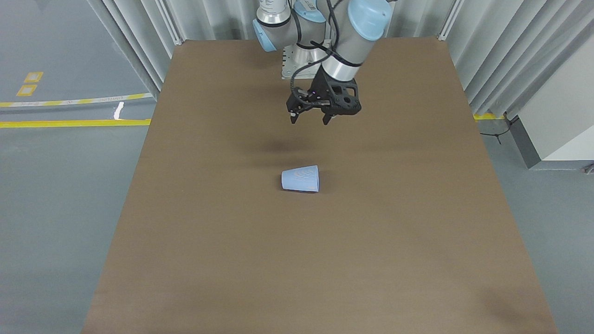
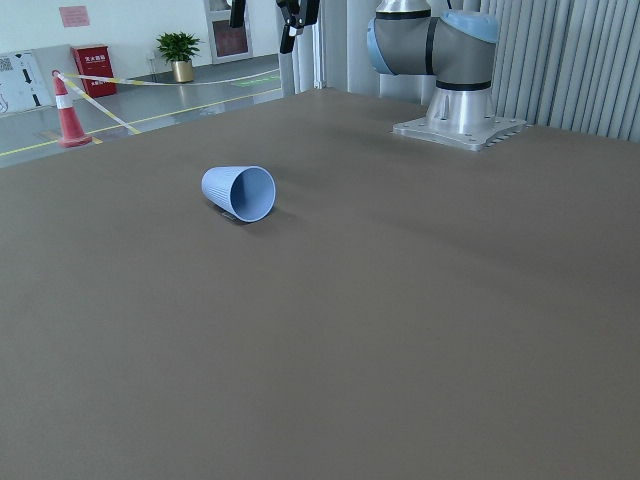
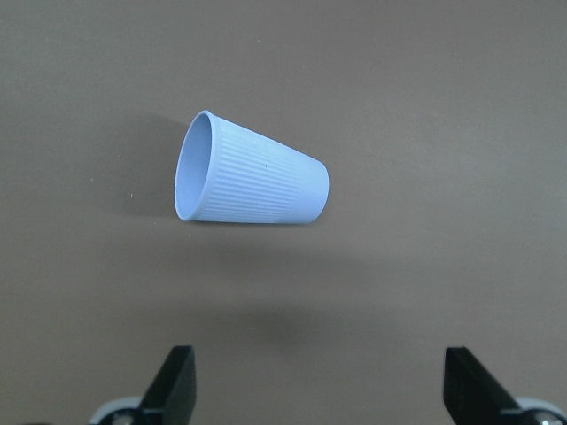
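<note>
A light blue ribbed cup (image 1: 300, 178) lies on its side on the brown table (image 1: 317, 250). In the left view the cup (image 2: 225, 192) shows its open mouth toward that camera. My gripper (image 1: 309, 119) hangs over the table behind the cup, its fingers pointing down and apart. In the wrist view the cup (image 3: 257, 177) lies ahead of my gripper, whose two fingers stand wide at the bottom edge with nothing between them.
The arm's base (image 2: 460, 125) stands at the back of the table, with curtains behind it. The table top is otherwise clear all round the cup.
</note>
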